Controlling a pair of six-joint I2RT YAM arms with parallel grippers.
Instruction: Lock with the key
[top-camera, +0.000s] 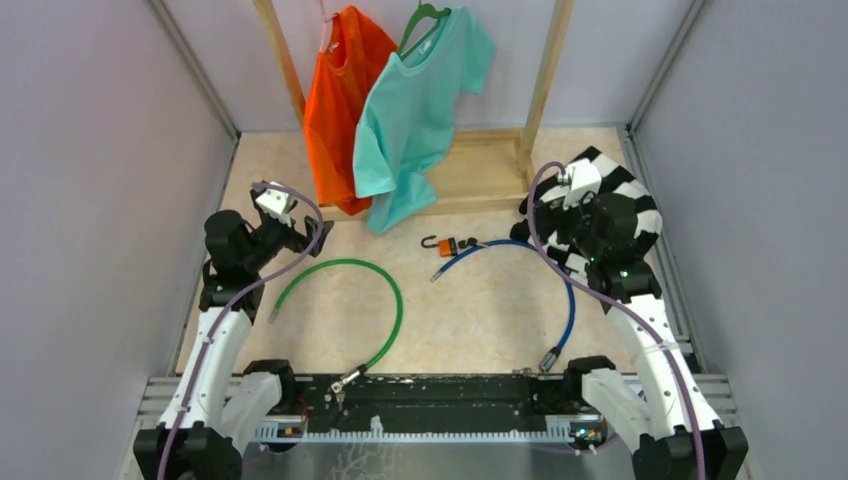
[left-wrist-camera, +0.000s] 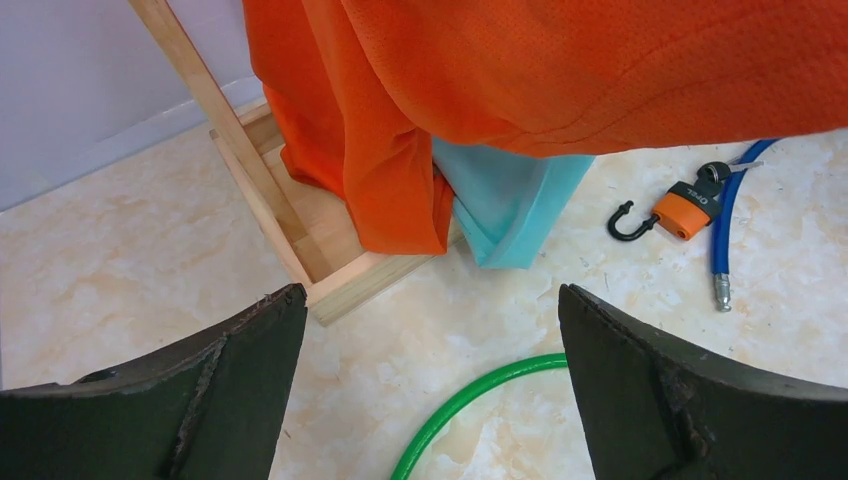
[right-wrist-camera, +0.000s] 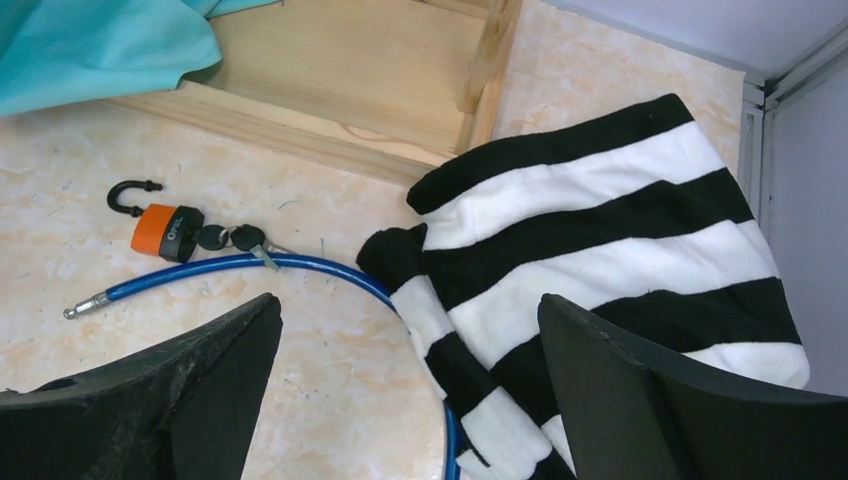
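Note:
An orange-and-black padlock (top-camera: 447, 247) (left-wrist-camera: 684, 212) (right-wrist-camera: 159, 231) lies on the tabletop below the turquoise shirt, its black hook-shaped shackle pointing left. Keys with black heads (right-wrist-camera: 247, 237) lie against its right side, their blades reaching over a blue hose. My left gripper (top-camera: 308, 228) is raised to the left of the padlock and stands open, empty. My right gripper (top-camera: 560, 208) hangs open and empty above the striped cloth, right of the padlock.
Orange (top-camera: 338, 110) and turquoise (top-camera: 418, 120) shirts hang over a wooden tray (right-wrist-camera: 340, 40). A striped cloth (right-wrist-camera: 600, 220) lies at the right. Green (top-camera: 397, 300) and blue (top-camera: 571, 310) hoses curve across the table, with clear patches between them.

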